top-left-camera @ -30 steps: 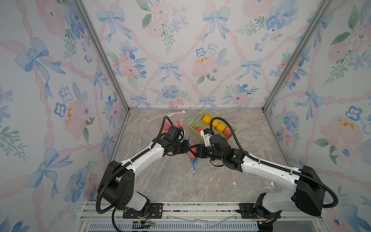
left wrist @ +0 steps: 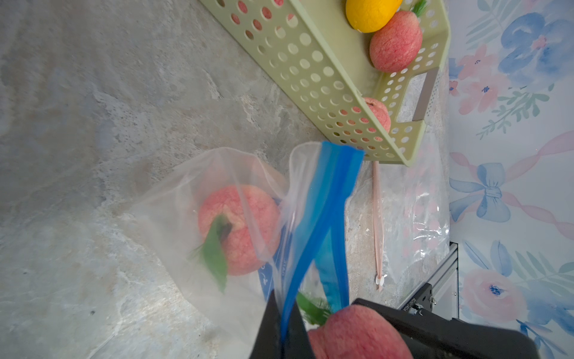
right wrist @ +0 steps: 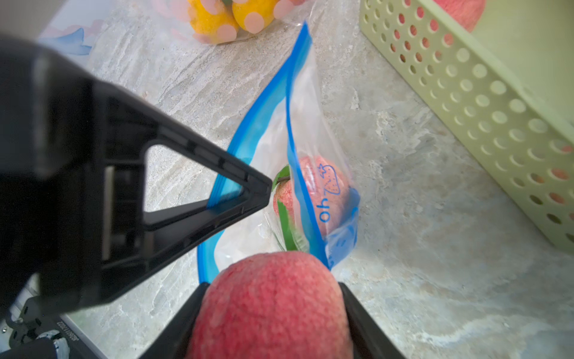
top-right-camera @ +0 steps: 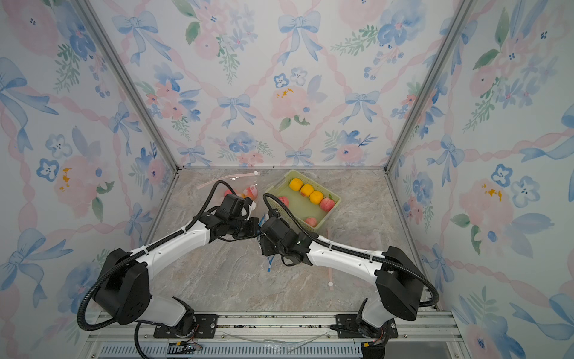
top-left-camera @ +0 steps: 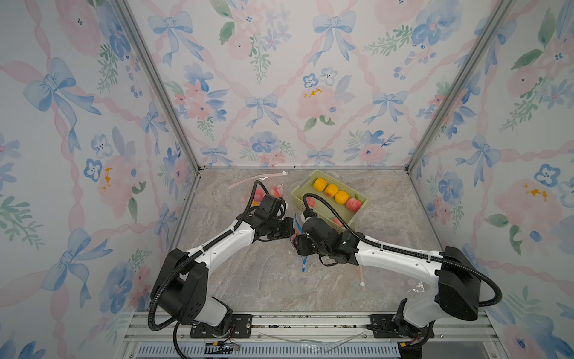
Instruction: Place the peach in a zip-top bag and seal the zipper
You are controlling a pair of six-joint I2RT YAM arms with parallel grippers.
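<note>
The clear zip top bag stands on the table with its blue-edged mouth spread open, and a leafed peach lies inside it. My left gripper is shut on one blue edge of the bag's mouth. A second, red peach is held between the fingers of my right gripper, close to the bag's mouth. In the left wrist view this held peach shows at the bottom, green leaf toward the opening. Whether it touches the bag is hard to tell. Both arms cover most of the bag in the top views.
A green perforated basket with yellow fruit and peaches stands just behind the right arm. Another filled bag lies behind the left arm. A flat clear bag lies in front and to the right of the basket. The table's front left is bare.
My right gripper has moved left and turned, bringing its peach over the bag's mouth; the peach is now mostly hidden in the top left view. The left arm has stayed still.
</note>
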